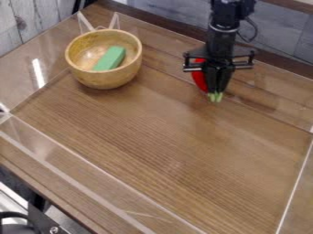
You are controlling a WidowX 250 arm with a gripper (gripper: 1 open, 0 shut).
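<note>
My gripper (218, 69) is at the upper centre right of the table, pointing down over a red object (199, 69) that it partly hides. A small light green piece (215, 96) shows just below the fingers. Whether the fingers are shut on either thing is unclear.
A yellow bowl (80, 50) with a green block (108, 58) in it stands at the upper left. The wooden table (146, 164) is clear across the middle and front. A wall edge runs along the back.
</note>
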